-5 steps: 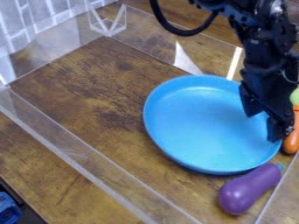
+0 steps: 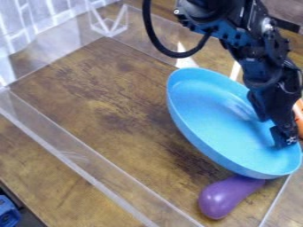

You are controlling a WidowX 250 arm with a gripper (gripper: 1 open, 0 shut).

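Note:
My black gripper [image 2: 272, 115] reaches down from the top right over the right side of a blue oval plate [image 2: 213, 124], its lower part inside the rim. The plate lies tilted on the wooden surface. I cannot see clearly between the fingers. A purple eggplant [image 2: 228, 195] lies just in front of the plate at the bottom right. An orange object at the right edge is partly hidden behind the gripper.
Clear acrylic walls border the wooden area [image 2: 95, 106] at the left, front and back. The left and middle wood is bare. A blue object [image 2: 7, 215] sits at the lower left corner.
The plate now sits more tilted, further right than a second ago. The gripper moved with it, and the eggplant shifted slightly.

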